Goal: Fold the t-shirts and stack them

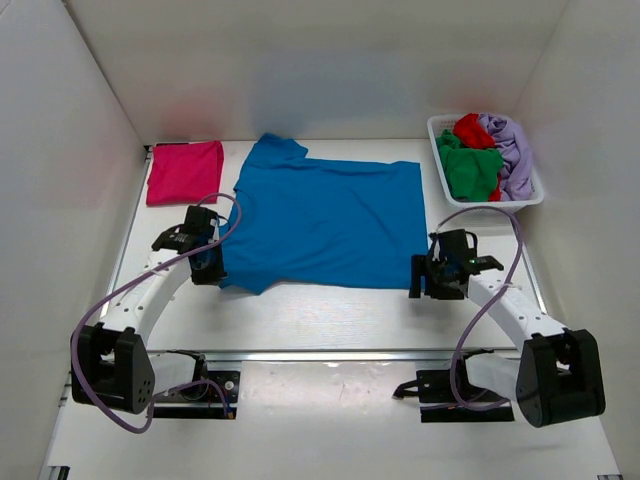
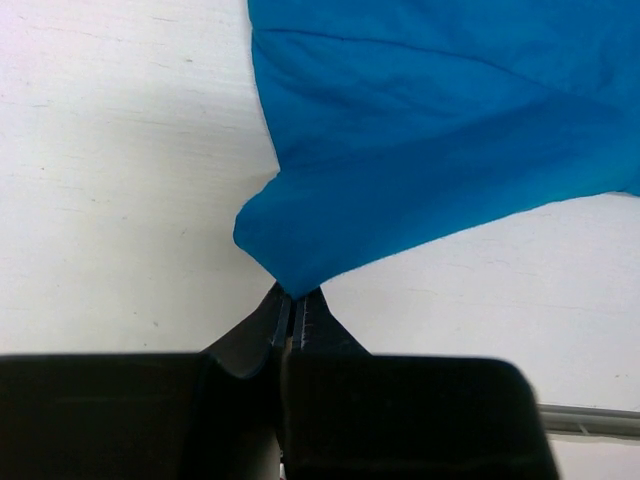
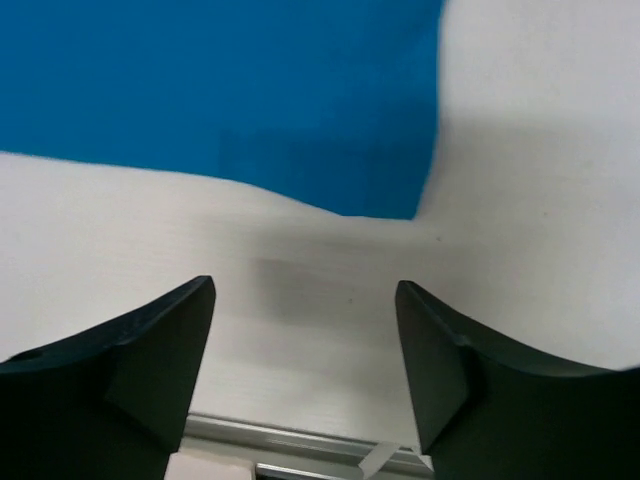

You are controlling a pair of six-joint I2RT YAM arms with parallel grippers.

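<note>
The blue t-shirt lies spread across the middle of the table, one sleeve sticking out at its far left. In the left wrist view, my left gripper is shut on the tip of a near corner of the blue cloth. At the shirt's near right corner, my right gripper stands open over bare table. The cloth corner lies just beyond its fingers, with nothing between them. A folded red-pink shirt rests flat at the back left.
A white basket at the back right holds green, red and purple clothes. Bare table runs between the shirt and the front edge. Walls close in the left, back and right sides.
</note>
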